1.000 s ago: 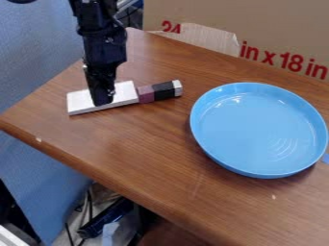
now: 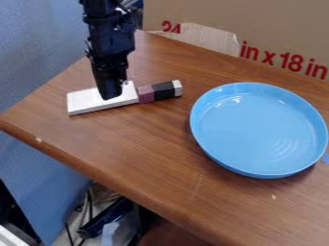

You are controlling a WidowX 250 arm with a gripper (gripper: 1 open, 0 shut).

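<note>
My black gripper (image 2: 111,85) points down over a white bar-shaped object (image 2: 90,102) lying on the wooden table (image 2: 154,163), its tip at the bar. The bar continues right into a section with pink (image 2: 146,94), black and a pale end. I cannot tell whether the fingers are open or shut, or whether they grip it. A light blue plate (image 2: 257,130) lies to the right, apart from the bar.
A cardboard box (image 2: 264,29) with red printing stands behind the table. The near middle of the table is clear. The table's left edge drops to a blue surface and clutter on the floor.
My gripper has moved a little to the right and slightly up along the white bar. The bar and plate look unmoved.
</note>
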